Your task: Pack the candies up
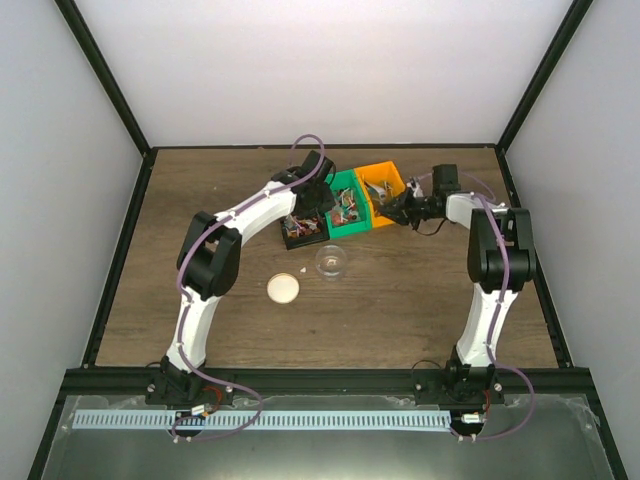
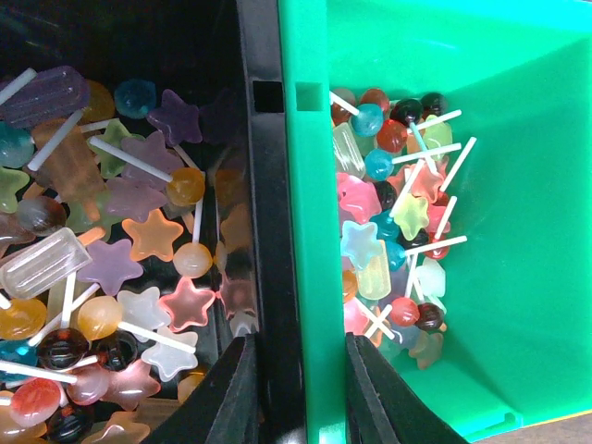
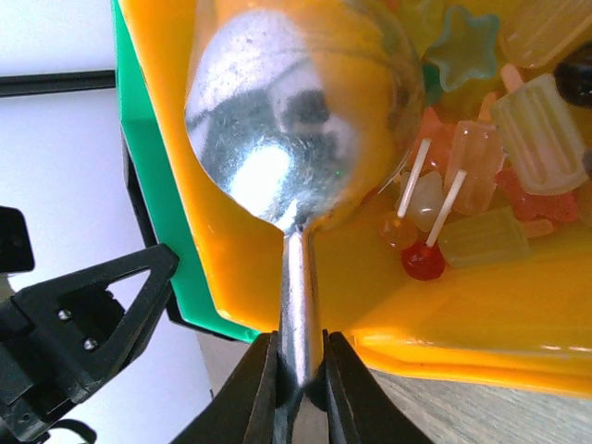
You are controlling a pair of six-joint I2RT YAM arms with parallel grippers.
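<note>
My left gripper is shut on the touching walls of the black bin [image 2: 266, 231] and the green bin [image 2: 518, 231]. In the right wrist view, a shiny metal spoon [image 3: 298, 305] stands between the fingers of my right gripper, which is shut on its handle. The spoon's bowl is over the orange bin [image 3: 444, 342]; whether any candy lies in it is hard to tell. Star, popsicle and lollipop candies [image 3: 476, 162] lie in the orange bin. Mixed candies [image 2: 153, 236] fill the black bin, and others [image 2: 407, 217] lie in the green one.
An empty-looking clear round jar [image 1: 331, 262] stands on the table in front of the bins. A pale round lid [image 1: 283, 288] lies to its left, with a small pale bit [image 1: 303, 269] between them. Bare wood fills the front right.
</note>
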